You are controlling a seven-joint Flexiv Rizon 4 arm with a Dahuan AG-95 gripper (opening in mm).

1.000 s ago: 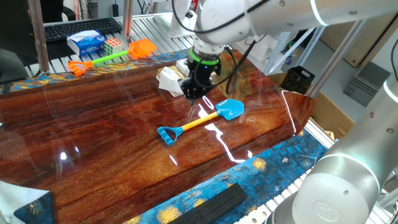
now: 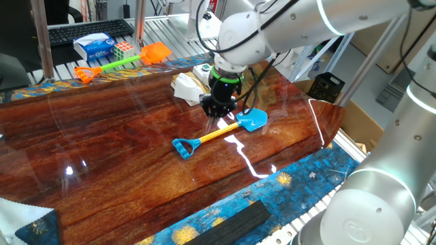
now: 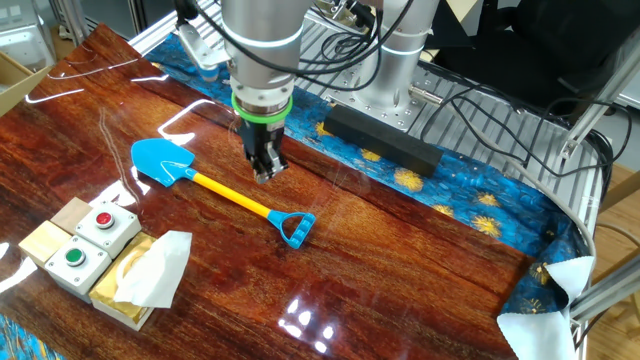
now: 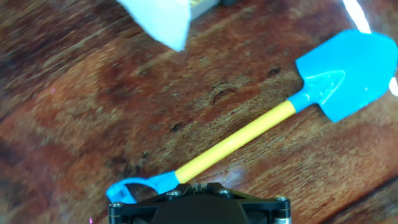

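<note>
A toy shovel with a blue blade (image 2: 253, 120), yellow shaft and blue D-shaped handle (image 2: 185, 146) lies flat on the glossy brown wooden table. Above it hangs my gripper (image 2: 215, 114), black below a green ring and pointing down. Exterior view 2 places the gripper (image 3: 268, 175) over the robot-base side of the yellow shaft (image 3: 232, 195), apart from it. From the wrist, the shovel's shaft (image 4: 239, 138) runs diagonally, and the gripper's black body covers part of the area near the handle (image 4: 124, 188). Its finger spacing is unclear; nothing visibly hangs from it.
Button boxes (image 3: 108, 228) and a wooden block with white tissue (image 3: 160, 268) stand beside the shovel. An orange-green shovel (image 2: 122, 62), a Rubik's cube (image 2: 123, 50) and a tissue pack (image 2: 94, 46) sit past the table's far edge. A black bar (image 3: 382, 142) lies near the base.
The gripper and wrist have shifted slightly right and down in exterior view 1, with the upper arm swinging a little. The blue shovel has stayed in place.
</note>
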